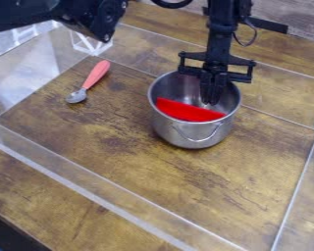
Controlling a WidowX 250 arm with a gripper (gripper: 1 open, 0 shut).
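Observation:
A steel pot (187, 131) stands on the wooden table, a red object (183, 110) lying inside it. My gripper (215, 90) reaches down from above into the back right of the pot, its black body above the rim. The fingertips are small and dark against the pot's inside; it looks shut, with nothing clearly visible between them.
A spoon with a pink handle (95, 75) lies to the left of the pot. The wooden table (121, 186) is clear in front and to the right. Clear panels edge the left side.

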